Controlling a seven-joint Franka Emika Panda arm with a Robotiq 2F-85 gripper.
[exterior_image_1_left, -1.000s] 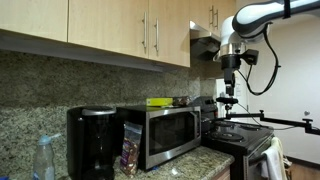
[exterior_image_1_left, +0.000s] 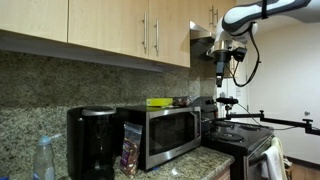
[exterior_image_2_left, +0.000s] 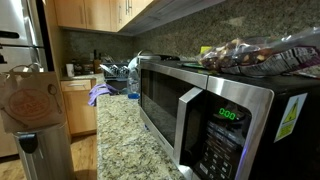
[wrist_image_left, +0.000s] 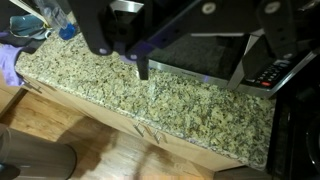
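Observation:
My gripper (exterior_image_1_left: 220, 78) hangs high at the right in exterior view 1, pointing down in front of the range hood and above the stove side. Its fingers stand open, and nothing shows between them. In the wrist view its dark parts fill the top, with a finger (wrist_image_left: 143, 66) over the counter scene. A silver and black microwave (exterior_image_1_left: 172, 136) stands on the granite counter, door closed, well below and left of the gripper. Exterior view 2 shows its handle and the lit green display (exterior_image_2_left: 229, 115). The gripper is out of exterior view 2.
A black coffee maker (exterior_image_1_left: 92, 142), a clear bottle (exterior_image_1_left: 43, 158) and a snack bag (exterior_image_1_left: 131, 148) stand left of the microwave. A packaged bag (exterior_image_2_left: 262, 52) lies on top of it. The stove (exterior_image_1_left: 238, 138) is to the right. Counter in front (wrist_image_left: 150, 98) is bare.
In exterior view 1 my gripper has shifted slightly left. The microwave and the other counter items have stayed put.

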